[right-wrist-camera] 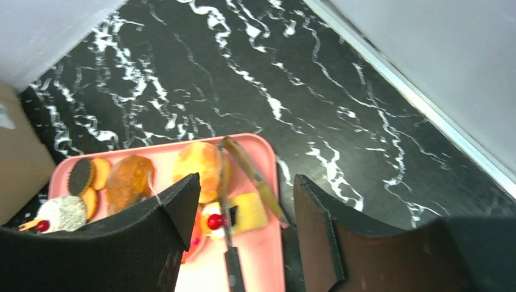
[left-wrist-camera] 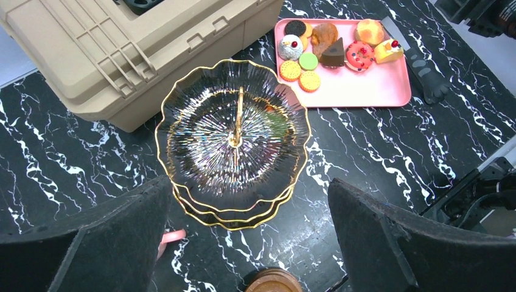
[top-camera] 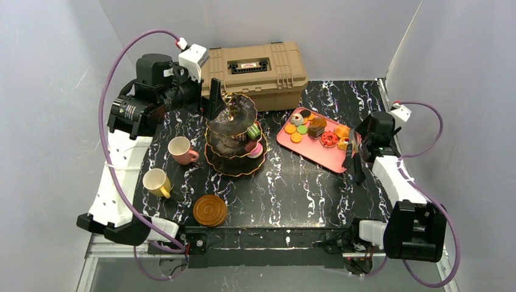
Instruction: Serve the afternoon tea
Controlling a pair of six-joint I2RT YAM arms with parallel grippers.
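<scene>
A pink tray [top-camera: 316,149] carries toy cookies, a chocolate cake wedge [left-wrist-camera: 333,53], a red donut [left-wrist-camera: 359,56] and a bun [left-wrist-camera: 369,31]. Tongs [right-wrist-camera: 242,159] with black handles lie over its right end. My right gripper is above that end, its fingers [right-wrist-camera: 182,204] apart and the tongs' arms visible in the gap; contact with the fingers cannot be made out. The tiered dark stand with gold rims [top-camera: 238,114] holds a green-striped sweet [top-camera: 253,131] and a pink macaron [top-camera: 255,150]. Beside its top tier, my left gripper is open and empty.
Behind the stand is a tan toolbox [top-camera: 258,82]. A pink mug [top-camera: 179,149], a yellow mug [top-camera: 156,181] and a stack of brown coasters [top-camera: 210,210] are at the left. Between stand and tray the table [top-camera: 286,194] is clear.
</scene>
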